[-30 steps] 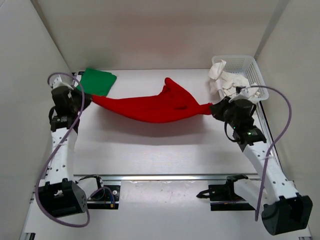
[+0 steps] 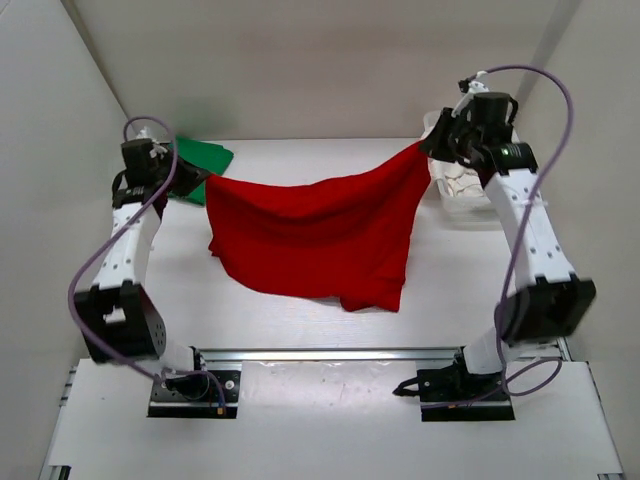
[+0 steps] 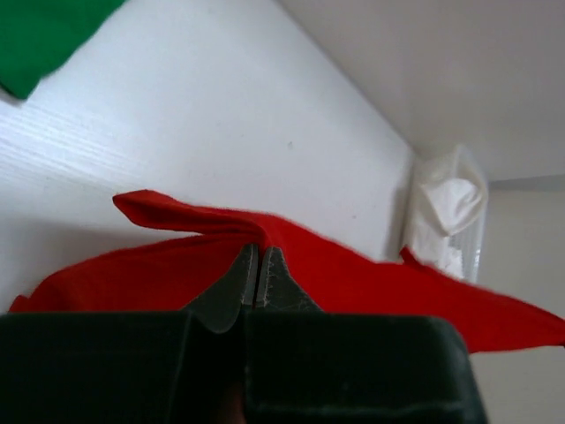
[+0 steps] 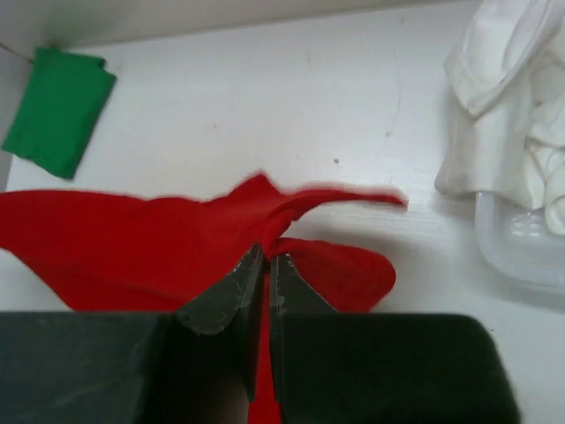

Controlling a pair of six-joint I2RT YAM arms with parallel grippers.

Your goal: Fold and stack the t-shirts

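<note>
A red t-shirt (image 2: 310,235) hangs spread between my two grippers, its upper edge sagging in the middle and its lower part hanging toward the front of the table. At its left upper corner, my left gripper (image 2: 203,176) is shut; the left wrist view shows red cloth pinched at the fingertips (image 3: 274,265), with a flap sticking out past them. My right gripper (image 2: 425,147) is shut on the opposite corner, and in the right wrist view red fabric (image 4: 199,238) bunches at its tips. Whether the lower hem touches the table is hard to tell.
A folded green cloth (image 2: 208,157) lies at the back left, partly behind the left gripper. At the back right, a white basket (image 2: 470,210) holds crumpled white cloth (image 2: 462,182), partly behind the right arm. The front of the white table (image 2: 300,325) is bare.
One second ago the shirt hung bunched between the grippers; now it hangs spread out. Now my left gripper is lower and my right gripper higher, and they are closer together, the shirt swung toward the front.
</note>
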